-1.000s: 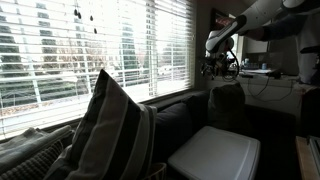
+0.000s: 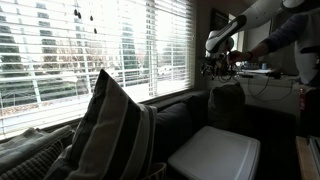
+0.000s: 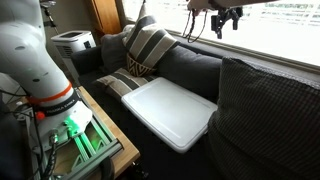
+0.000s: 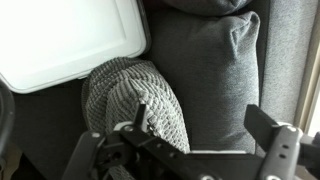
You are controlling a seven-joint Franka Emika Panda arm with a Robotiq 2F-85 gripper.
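High above the couch, near the window, my gripper (image 2: 218, 68) hangs from the white arm (image 2: 226, 36). In the wrist view the gripper looks open, its dark fingers (image 4: 263, 124) spread wide with nothing held between them. Below it lie a knitted grey cushion (image 4: 136, 103) and a smooth dark grey cushion (image 4: 215, 80). A white flat-topped box or lid (image 3: 170, 108) rests on the couch, also visible in the wrist view's upper left. A striped cushion (image 2: 108, 128) leans upright against the couch back.
Window blinds (image 2: 75, 55) run behind the couch. The knitted cushion covers the right side in exterior view 2. A wooden table edge (image 3: 112, 135) stands by the arm's base. The white top is clear.
A dark shape beside the arm at the upper right of exterior view 1 looks different now. My gripper stays in nearly the same place, and the cushions and white box have not moved.
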